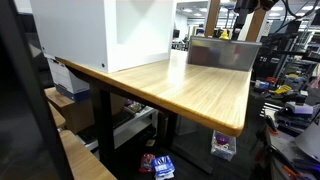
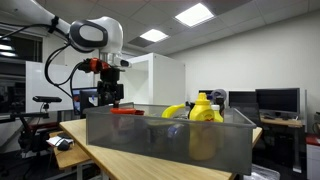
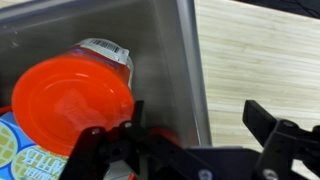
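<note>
My gripper is open in the wrist view, its two dark fingers far apart. Between and below them run the wall of a grey bin (image 3: 183, 60) and the pale table, and nothing is held. Inside the bin, left of the left finger, is an orange-red round object (image 3: 72, 105) with a silvery, printed edge behind it. In exterior view 2 the gripper (image 2: 112, 98) hangs over the left end of the grey bin (image 2: 190, 145), close to a red item (image 2: 127, 111). The fingertips are too small there to judge contact.
A yellow object (image 2: 203, 108) rises above the bin's rim at right. Blue-and-yellow round shapes (image 3: 12, 148) lie beside the red object. A white box (image 1: 110, 35) stands on the wooden table (image 1: 160, 80), whose front part is clear.
</note>
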